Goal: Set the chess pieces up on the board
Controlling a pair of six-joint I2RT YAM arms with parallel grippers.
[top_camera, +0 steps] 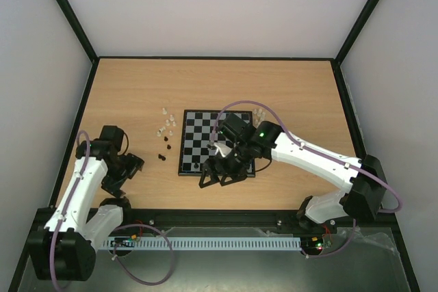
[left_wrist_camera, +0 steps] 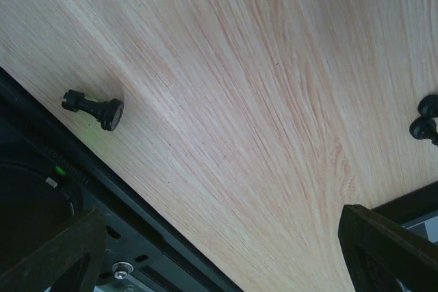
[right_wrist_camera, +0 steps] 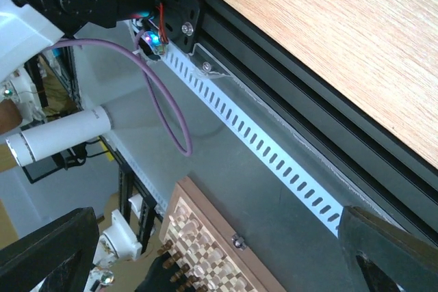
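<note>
The chessboard point(top_camera: 199, 122) lies mid-table, its right part covered by my right arm. A black piece point(top_camera: 196, 165) shows on its front row. White pieces point(top_camera: 161, 130) and a black pair point(top_camera: 161, 158) lie loose to its left. In the left wrist view, a black rook point(left_wrist_camera: 96, 109) lies on its side by the table's front edge, left of centre, and the black pair point(left_wrist_camera: 428, 120) is at the right border. My left gripper is open above bare wood. Over the board's front edge, my right gripper point(top_camera: 223, 182) is open and empty.
More white pieces point(top_camera: 259, 115) stand at the board's right side. A dark rail point(right_wrist_camera: 274, 76) runs along the table's front edge. Beyond it, in the right wrist view, is a wooden chess set point(right_wrist_camera: 226, 254) off the table. The back of the table is clear.
</note>
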